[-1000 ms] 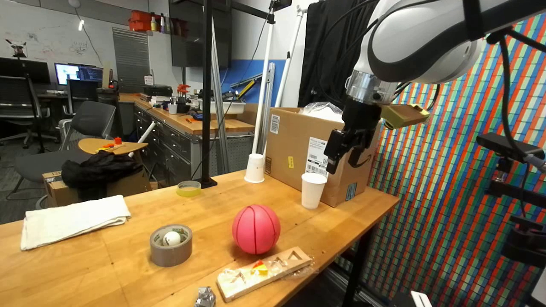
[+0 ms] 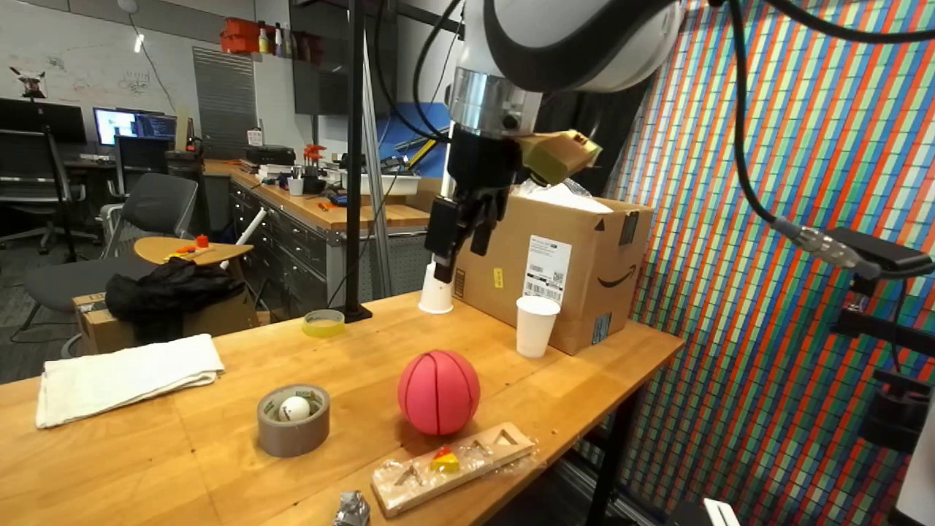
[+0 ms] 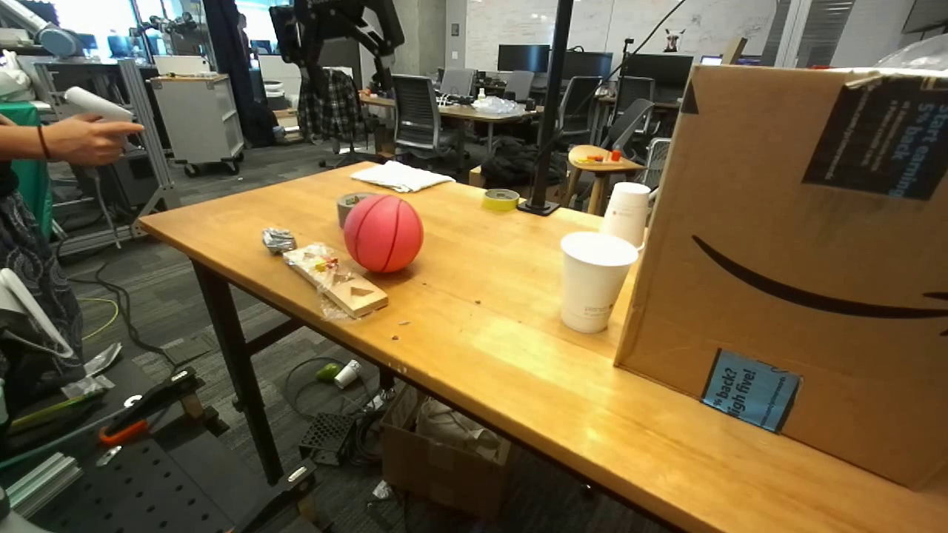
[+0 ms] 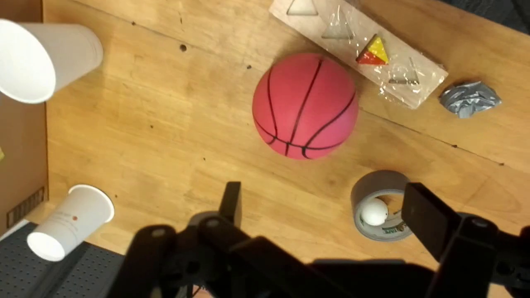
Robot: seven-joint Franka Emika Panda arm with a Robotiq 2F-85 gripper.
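Observation:
High above the wooden table, my gripper is open, its two dark fingers wide apart and nothing held. A pink basketball (image 4: 305, 106) rests on the table ahead of the fingers in the wrist view. Beside the right finger in that view lies a grey tape roll (image 2: 294, 434) with a white ball (image 4: 374, 212) inside its ring. One white cup (image 2: 536, 326) stands upright close to the cardboard box. A second white cup (image 2: 435, 289), upside down with its narrow end up, sits farther back.
A wooden shape board (image 2: 451, 467) with a red-yellow piece lies along the near edge, by a crumpled silver wad (image 4: 470, 99). A large cardboard box (image 2: 517, 245) fills the far right end. A black post stands near a yellow tape roll (image 2: 324, 324). A folded white cloth (image 2: 131, 377) lies left.
In exterior view 1 my arm and gripper have moved left and up, from in front of the box toward the upside-down cup's side. Objects on the table stay where they were.

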